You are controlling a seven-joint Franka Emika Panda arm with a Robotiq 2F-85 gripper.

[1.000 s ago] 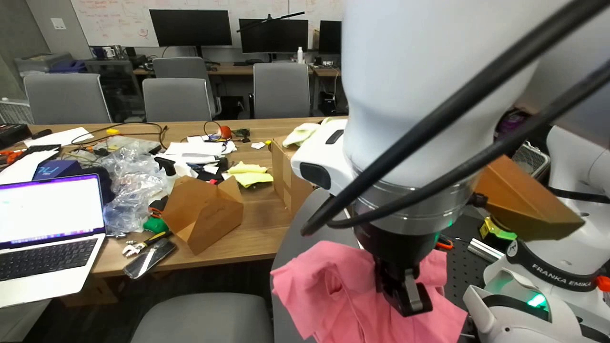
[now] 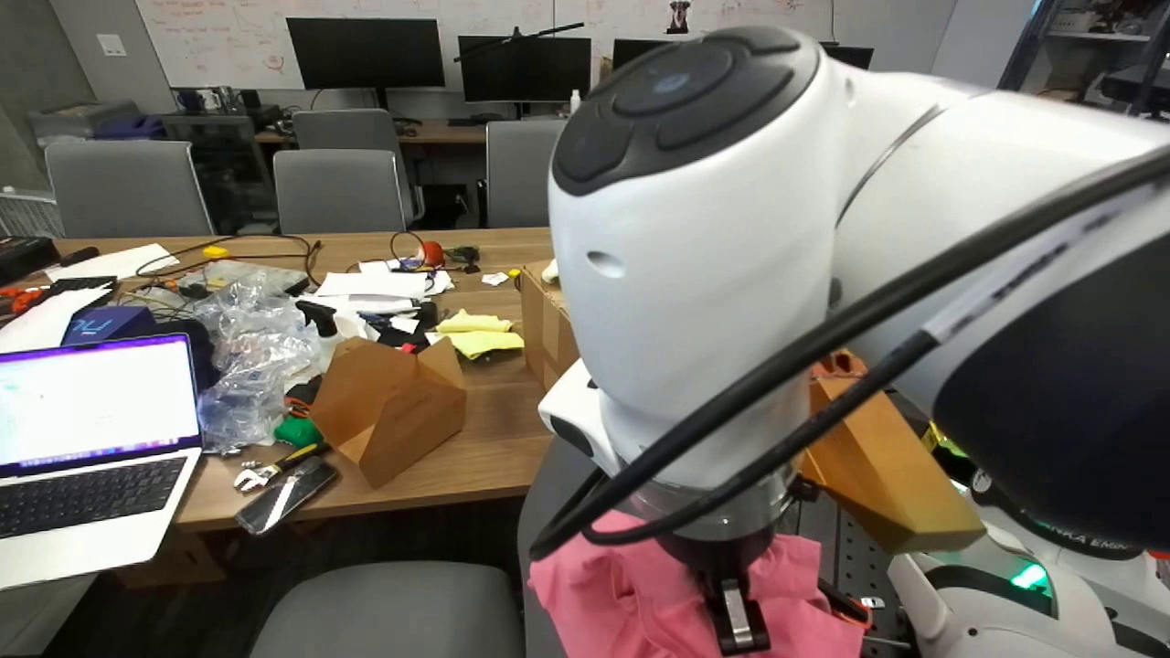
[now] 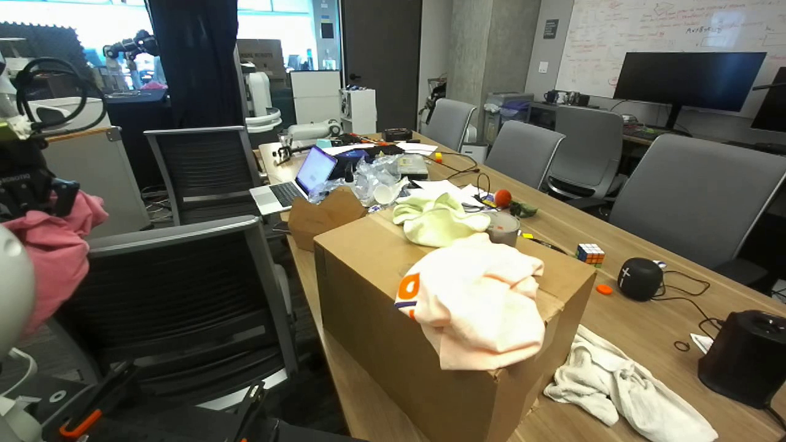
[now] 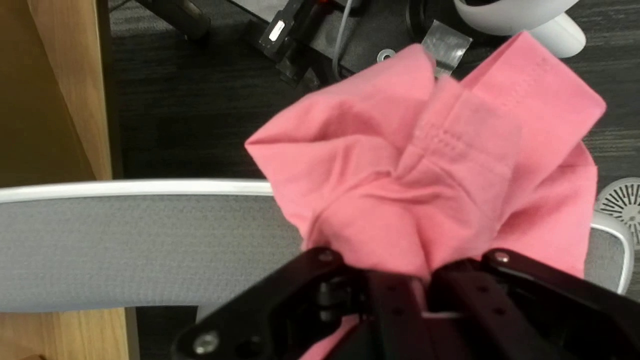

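A pink cloth (image 4: 384,180) hangs bunched from my gripper, whose fingers pinch it from both sides. In exterior view 1 the cloth (image 2: 636,598) spreads to either side of the gripper (image 2: 737,631), below the white arm. At the left edge of exterior view 2 the cloth (image 3: 55,258) dangles clear of the table, beneath the dark gripper (image 3: 44,202). Its lower end is partly hidden there by a white rounded part. The wrist view has a grey chair back (image 4: 138,246) below the cloth.
A large cardboard box (image 3: 398,324) stands on the wooden table, carrying a peach cloth (image 3: 479,302) and a pale green cloth (image 3: 438,217). A white cloth (image 3: 626,387) lies beside it. A black chair (image 3: 177,317) stands between the gripper and the box. An open laptop (image 2: 93,439) sits at the table's left.
In exterior view 1, the gripper and the pink cloth have shifted lower and slightly left. The arm's upper part now shows, tilted into view. The cloth stays in the grip.
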